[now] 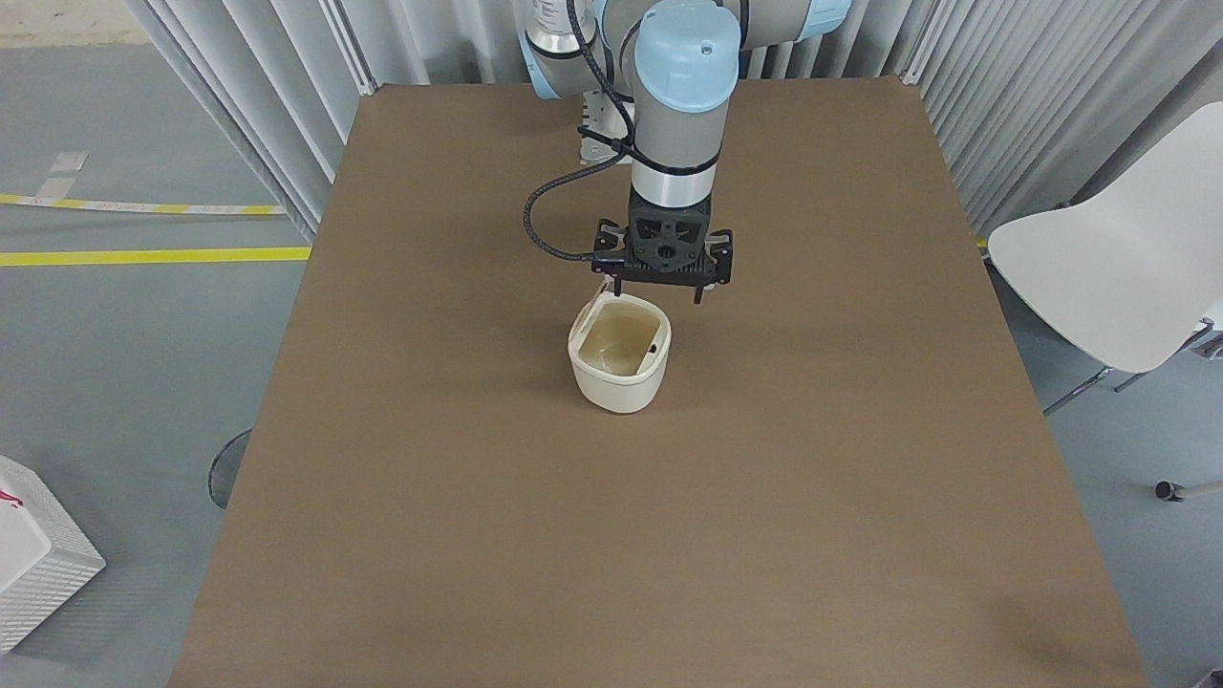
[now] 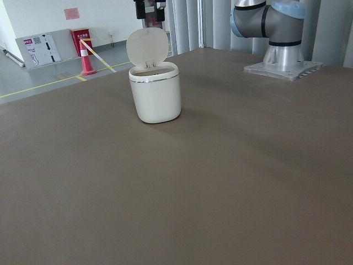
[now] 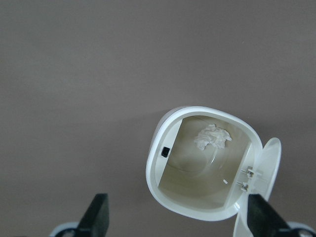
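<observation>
A white lidded bin [image 1: 616, 384] stands on the brown table [image 1: 642, 527], its lid [image 2: 148, 45] raised. In the wrist view, a crumpled white tissue [image 3: 211, 137] lies on the bin's floor [image 3: 197, 177]. My gripper [image 1: 656, 291] hangs above the bin, and its two fingers stand wide open in the wrist view, with nothing between them but the view of bin and table below.
The rest of the table is bare. The robot's base [image 2: 281, 69] sits at the back edge before grey curtains. A white chair [image 1: 1112, 241] stands right of the table, and a white box [image 1: 40, 550] is on the floor at the left.
</observation>
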